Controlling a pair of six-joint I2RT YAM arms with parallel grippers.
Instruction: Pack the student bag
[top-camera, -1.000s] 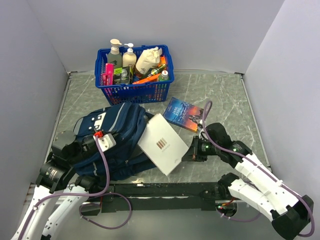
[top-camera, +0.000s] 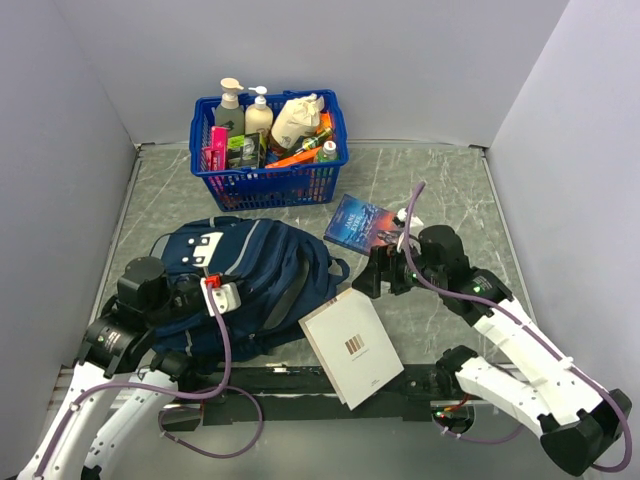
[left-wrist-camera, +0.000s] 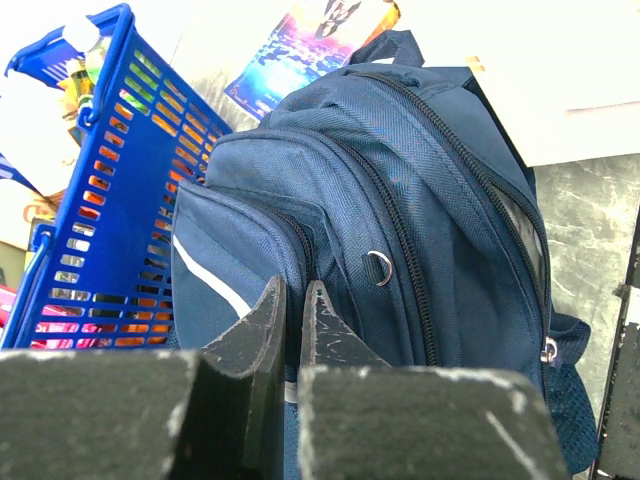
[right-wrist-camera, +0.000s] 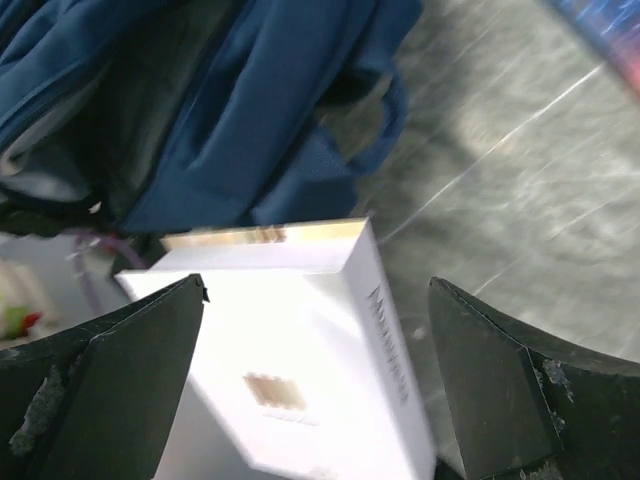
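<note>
The navy backpack (top-camera: 260, 280) lies on the left of the counter; my left gripper is shut on its fabric near a zipped front pocket. A white book (top-camera: 350, 350) lies at the front edge beside the bag, also seen in the right wrist view (right-wrist-camera: 290, 360). My right gripper (top-camera: 375, 265) is open above the counter, just behind the white book, its fingers empty. A blue book (top-camera: 355, 225) lies behind it.
A blue basket (top-camera: 270, 185) packed with bottles, boxes and other items stands at the back. Walls enclose the back and sides. The counter is clear at the right and back right.
The white book has moved from against the bag toward the front edge and is out of my right gripper, which has opened and moved back. The bag's right part has spread rightward.
</note>
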